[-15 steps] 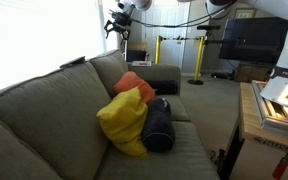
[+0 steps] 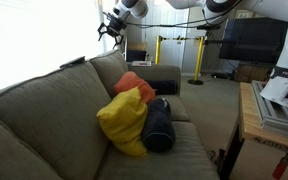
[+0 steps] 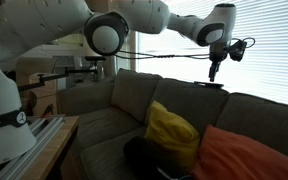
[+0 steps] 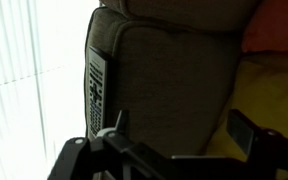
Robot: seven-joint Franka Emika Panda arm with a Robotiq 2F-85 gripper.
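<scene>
My gripper point(image 2: 110, 36) is up in the air above the far part of the sofa back, close to the window blinds. In the wrist view its two dark fingers stand wide apart, so the gripper is open, with only the sofa showing between them. A long dark object with rows of buttons, like a remote or small keyboard point(image 4: 96, 92), lies along the top of the sofa back. Exterior view 2 shows this dark object point(image 3: 207, 86) below the gripper point(image 3: 224, 66), with a gap between them.
On the grey sofa point(image 2: 46, 115) rest a yellow cushion point(image 2: 124, 120), an orange-red cushion point(image 2: 130, 84) and a dark rolled item point(image 2: 158, 126). A wooden table point(image 2: 252, 125) stands at the right. Blinds point(image 3: 274, 70) hang just behind the sofa back.
The gripper has shifted slightly to the left and turned a little in exterior view 1. The sofa and the things on it look unmoved.
</scene>
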